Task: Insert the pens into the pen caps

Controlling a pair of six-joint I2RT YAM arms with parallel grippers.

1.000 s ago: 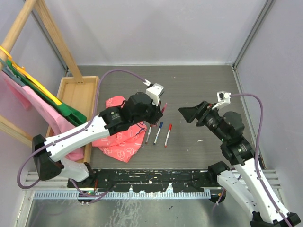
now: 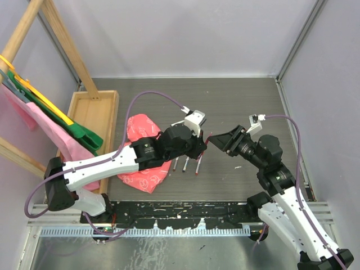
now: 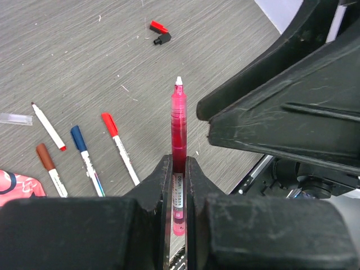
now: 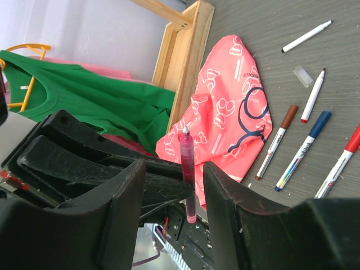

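Observation:
A pink uncapped pen (image 3: 179,124) stands up out of my left gripper, which is shut on its middle, white tip free. My right gripper is part open, with the pen seen between its two fingers in the right wrist view. From the left wrist view, the right fingers (image 3: 281,115) lie just right of the pen, apart from it. On the table are a red-capped pen (image 3: 121,147), a blue-capped pen (image 3: 86,160), a brown-capped pen (image 3: 51,170), a thin white pen (image 3: 49,126), a clear cap (image 3: 16,118) and another white pen (image 4: 306,36).
Small red (image 3: 158,27) and black (image 3: 162,39) pieces lie on the table. A pink-red patterned cloth (image 4: 230,112) is spread at the left, beside a wooden rack (image 2: 104,112) hung with cloths. The table's far part is clear.
Over the last second my left gripper has moved right and nearer the front with the pink pen. My right gripper has come left toward it, and its gap has narrowed.

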